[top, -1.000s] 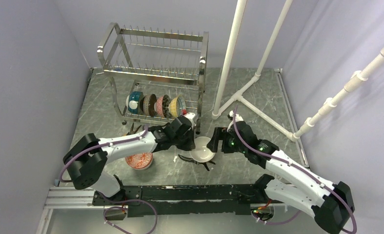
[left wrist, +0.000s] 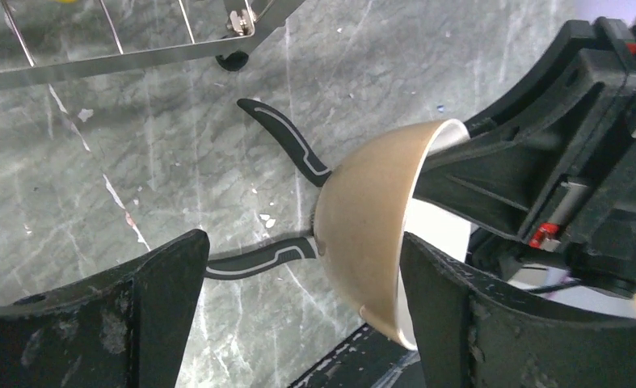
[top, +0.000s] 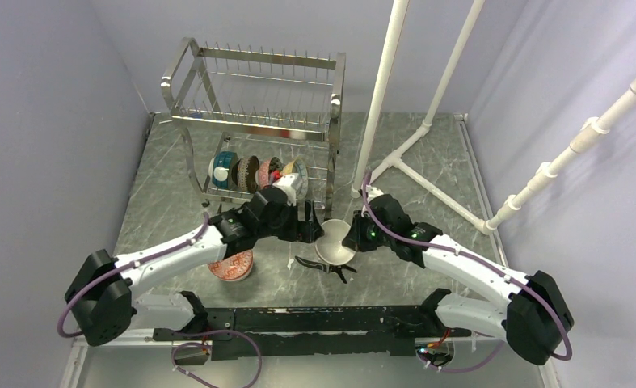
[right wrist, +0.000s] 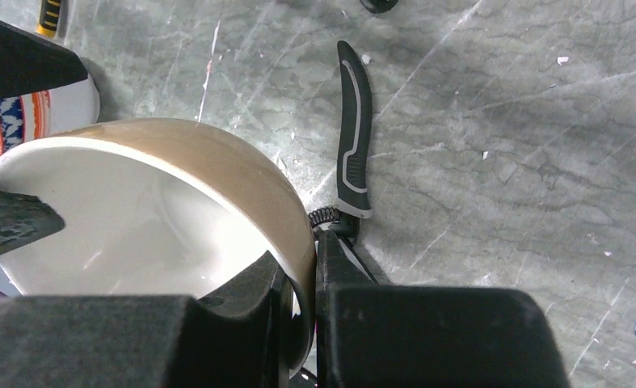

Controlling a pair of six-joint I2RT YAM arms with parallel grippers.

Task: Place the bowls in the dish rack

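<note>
A white bowl with a tan outside [top: 330, 241] is raised on its side at the front middle, above black-handled pliers [top: 313, 263]. My right gripper is shut on its rim. My left gripper stands open just left of it, the bowl's near rim close to its right finger. The dish rack [top: 254, 128] holds a lower row of several patterned bowls [top: 268, 172]; its upper tier is empty. A red-patterned bowl [top: 230, 267] rests on the floor at front left, partly under my left arm.
White pipes [top: 432, 188] rise right of the rack, close behind my right arm. Grey walls [top: 56, 162] bound the space. The rack's metal rail [left wrist: 120, 63] runs just behind the held bowl.
My left gripper has opened and backed up and left off the bowl. My right gripper has come left and shut on the bowl's rim.
</note>
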